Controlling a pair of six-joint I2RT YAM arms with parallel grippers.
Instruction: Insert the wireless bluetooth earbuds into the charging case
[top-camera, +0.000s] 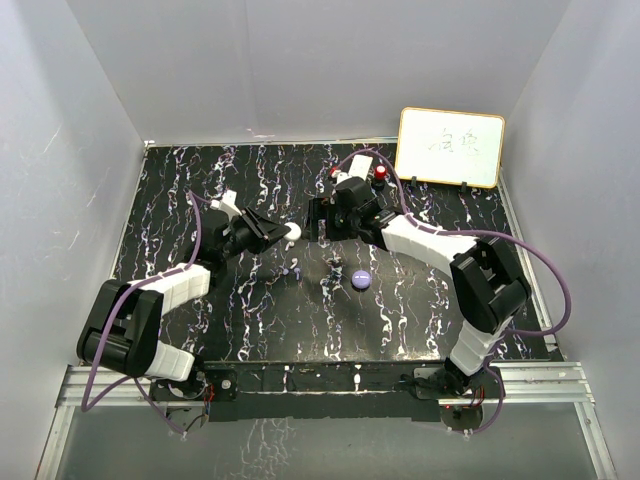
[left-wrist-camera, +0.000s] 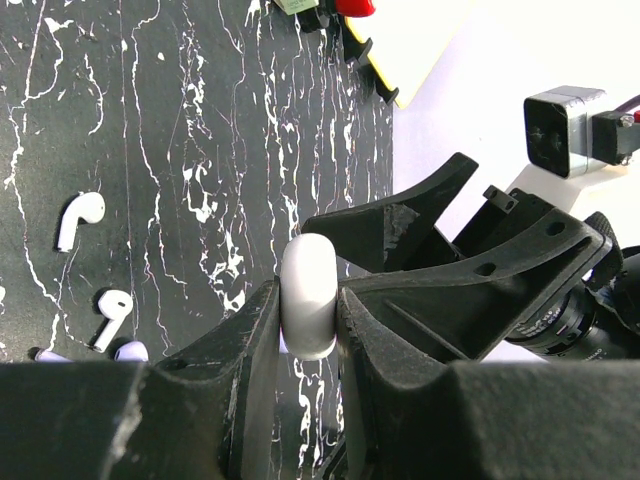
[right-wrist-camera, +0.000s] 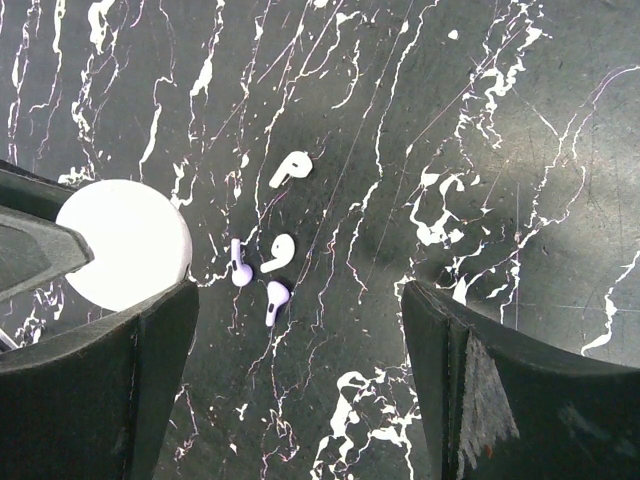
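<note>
My left gripper is shut on a white rounded charging case (left-wrist-camera: 309, 300), which looks closed and is held above the table. In the right wrist view the same case (right-wrist-camera: 130, 243) shows its round face at the left, close to one finger of my right gripper. That gripper stands open, nothing between its fingers. On the table below lie two white earbuds, one (right-wrist-camera: 292, 167) farther off and another (right-wrist-camera: 279, 252) beside two purple earbuds, one (right-wrist-camera: 240, 265) left and one (right-wrist-camera: 277, 299) nearer.
A closed purple case (top-camera: 361, 280) rests on the table right of the loose earbuds. Toward the back stand a red-topped bottle (top-camera: 380, 175) and a whiteboard (top-camera: 449, 147). The table's front middle is clear.
</note>
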